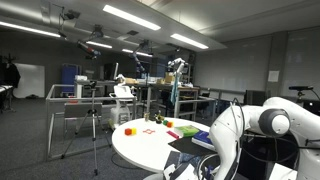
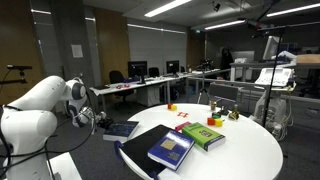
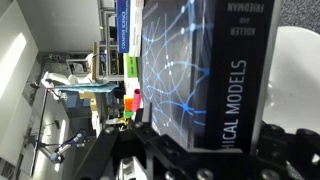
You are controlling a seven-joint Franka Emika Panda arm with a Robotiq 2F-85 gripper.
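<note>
A thick black book point(image 3: 220, 75) with a blue network pattern on its cover and "MODELS" on its spine fills the middle of the wrist view. My gripper is at the lower end of its spine, dark finger parts showing on both sides. Whether the fingers press on the book or stand apart from it cannot be made out. In exterior view 2 a dark book point(image 2: 121, 130) is at the left edge of the round table, with my gripper point(image 2: 102, 123) beside it.
On the white table point(image 2: 245, 150) lie a blue-covered book point(image 2: 171, 149) and a green book point(image 2: 203, 137). Small red and yellow items point(image 2: 216, 122) stand farther back. Much of the table's right side is bare. A tripod point(image 1: 94, 125) stands left of the table in exterior view 1.
</note>
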